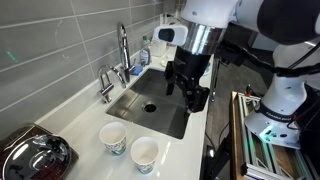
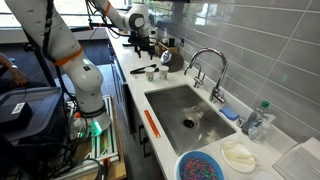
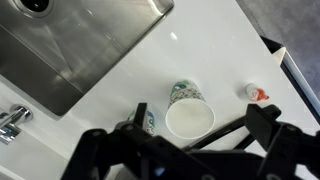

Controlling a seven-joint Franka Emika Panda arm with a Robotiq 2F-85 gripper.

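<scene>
Two white paper cups with a printed pattern stand on the white counter. One cup is near the counter's front side, and the other cup sits closer to the wall. My gripper hangs in the air above the counter, beyond the cups in exterior view 1. From the wrist, one open cup appears between the spread fingers, well below them. The second cup is partly covered by the other finger. My gripper is open and holds nothing.
Beside the cups is a steel sink with a tall faucet. An orange strip lies along the counter's front edge. A blue-filled bowl, a plate and bottles occupy the far end. A small red-and-white bottle is near the edge.
</scene>
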